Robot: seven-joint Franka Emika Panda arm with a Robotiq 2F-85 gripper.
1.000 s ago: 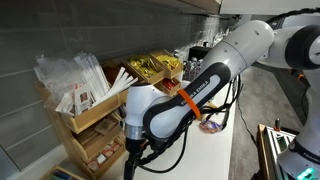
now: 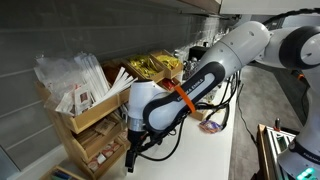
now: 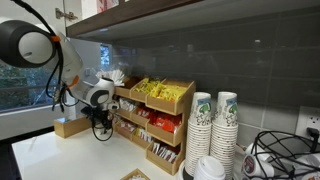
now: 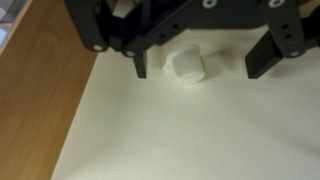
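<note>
My gripper is open above a pale surface, with its dark fingers [image 4: 140, 58] set wide apart. A small white cup-like thing [image 4: 187, 64] shows between them in the wrist view, nearer the left finger, with room on both sides. In exterior view 1 the gripper is low beside the wooden shelf unit [image 2: 72, 142], at the near end of the white table [image 2: 190, 155]. The white thing cannot be made out in either exterior view.
Wooden bins hold yellow packets [image 3: 150, 88] and red packets [image 3: 161, 132]. Stacked paper cups [image 3: 200, 125] stand at the other end of the table. In the wrist view a wooden edge [image 4: 60, 90] runs along the left. Much of the table is clear.
The arm has shifted slightly, with the gripper a little higher and further right in exterior view 1. The bins look unchanged.
</note>
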